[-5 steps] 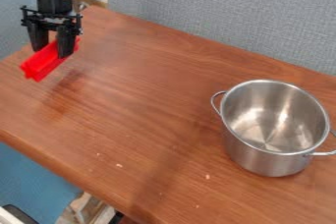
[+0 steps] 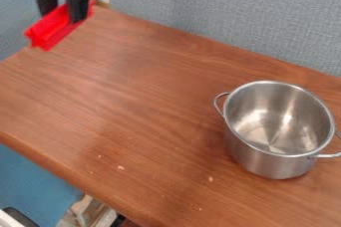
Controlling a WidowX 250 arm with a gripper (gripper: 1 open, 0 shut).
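My black gripper [image 2: 63, 7] is at the top left, blurred, shut on a red block [image 2: 48, 34] that it holds up at the table's far left corner. A stainless steel pot [image 2: 276, 129] with two side handles stands upright on the right of the wooden table, well apart from the gripper. The inside of the pot looks empty.
The middle of the table is clear apart from small light specks near the front. A grey wall [image 2: 226, 12] runs behind it. The table's left edge drops to a blue surface [image 2: 34, 186].
My gripper and the red block have risen, moving up in the view and slightly right. The pot has stayed in place.
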